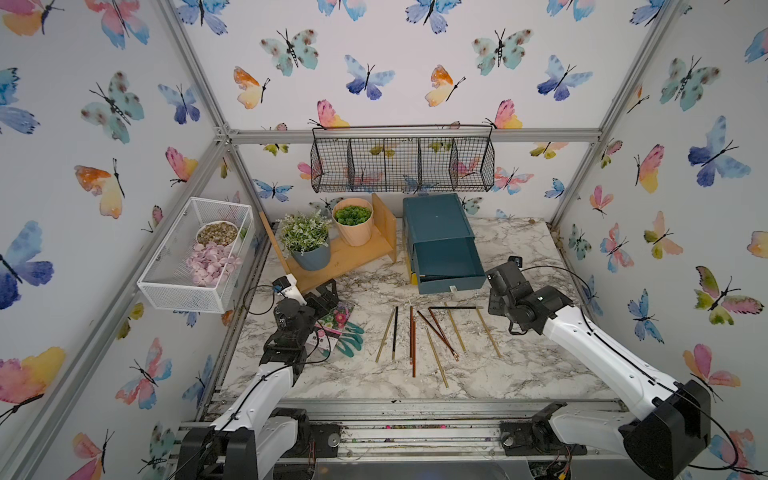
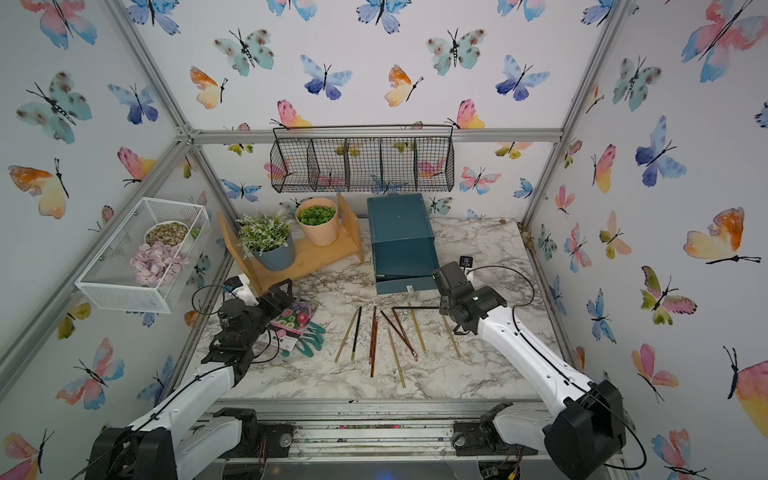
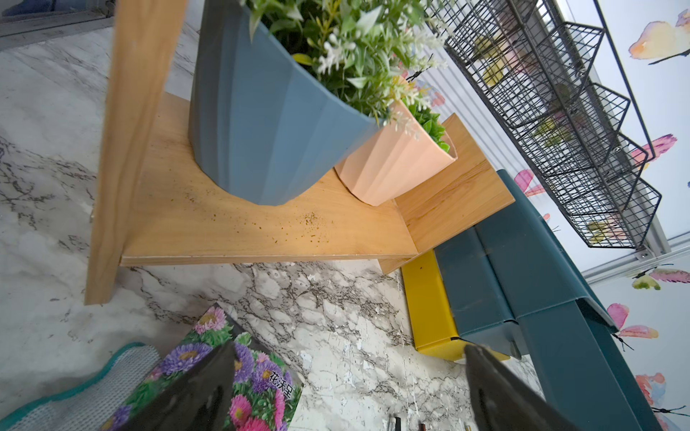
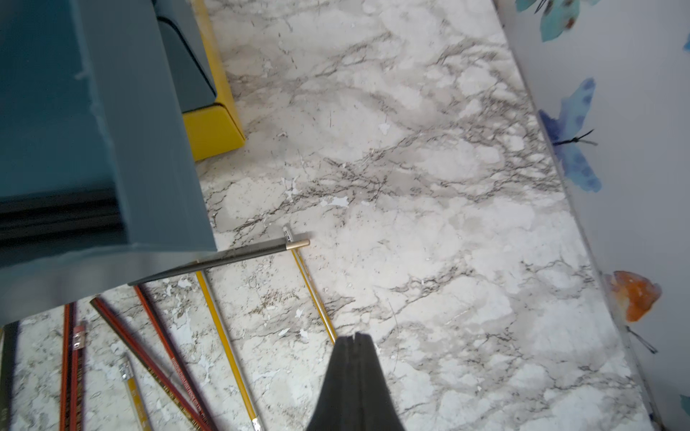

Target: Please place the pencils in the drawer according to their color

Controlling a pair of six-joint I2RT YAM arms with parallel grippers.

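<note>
A teal drawer (image 1: 446,264) stands open at the back centre, with a yellow section (image 3: 427,301) beneath. Several yellow pencils (image 4: 226,344), red pencils (image 4: 154,359) and black pencils (image 1: 394,336) lie loose in front of it; one black pencil (image 1: 453,307) lies crosswise near the drawer front. My right gripper is shut, nothing visible between its fingers, raised to the right of the drawer front. My left gripper is open and empty at the left, above the gloves and flowered packet.
A wooden shelf (image 1: 344,264) with two potted plants stands back left. A flowered packet (image 3: 187,366) and gloves (image 1: 347,342) lie at the left. A wire basket (image 1: 400,164) hangs on the back wall; a white basket (image 1: 168,284) is at the far left. Table space is clear on the right.
</note>
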